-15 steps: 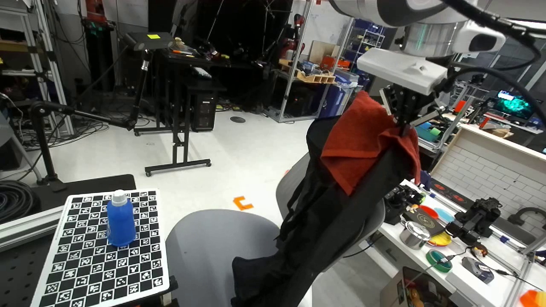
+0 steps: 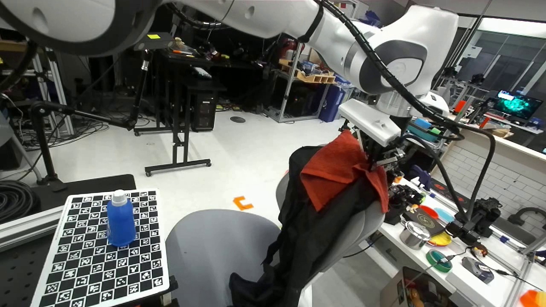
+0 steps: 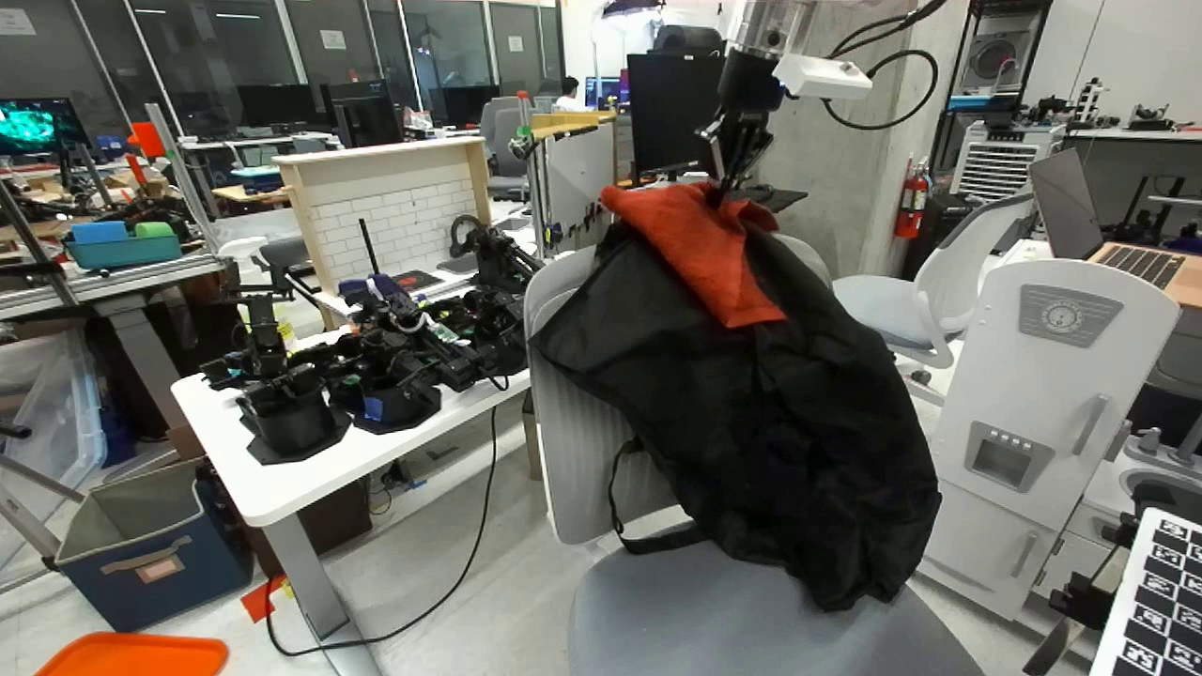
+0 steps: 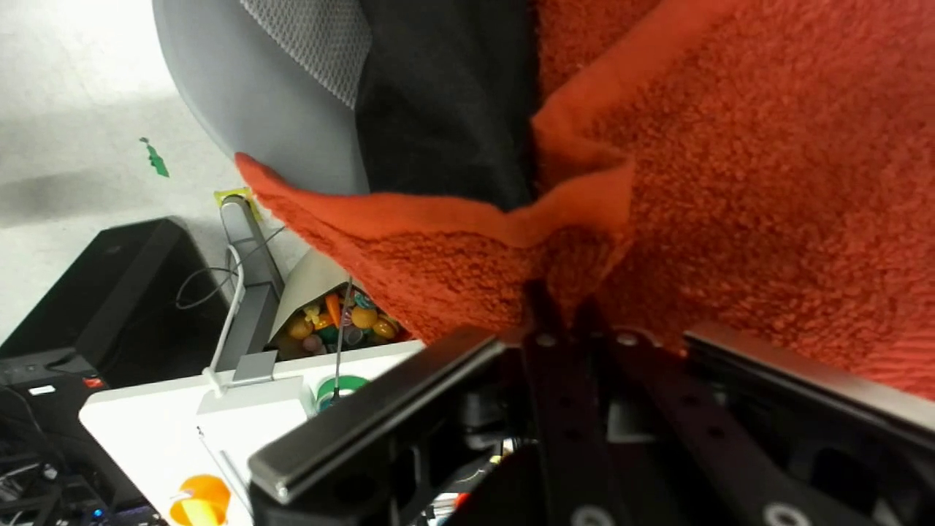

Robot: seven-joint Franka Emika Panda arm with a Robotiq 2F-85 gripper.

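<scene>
A red-orange towel (image 2: 330,171) drapes over the top of a grey chair's backrest (image 2: 366,227), lying on a black cloth garment (image 3: 766,451). In the wrist view the towel (image 4: 789,175) is bunched at the fingertips, and my gripper is shut on it. From the second exterior view, the gripper (image 3: 721,197) points down at the towel (image 3: 704,253) at the backrest's upper edge. The black garment hangs over the backrest and reaches down to the seat (image 3: 676,608). Whether the fingers also pinch the black cloth is hidden.
A blue bottle (image 2: 120,220) stands on a checkered board (image 2: 97,276) beside the chair. Behind the backrest is a white table (image 3: 270,484) with black robot arms. A white toy fridge (image 3: 1048,372) stands on the other side.
In exterior view 1, the gripper has moved down and to the left, with the towel. The black garment's upper part has sunk toward the backrest, and its folds have shifted.
</scene>
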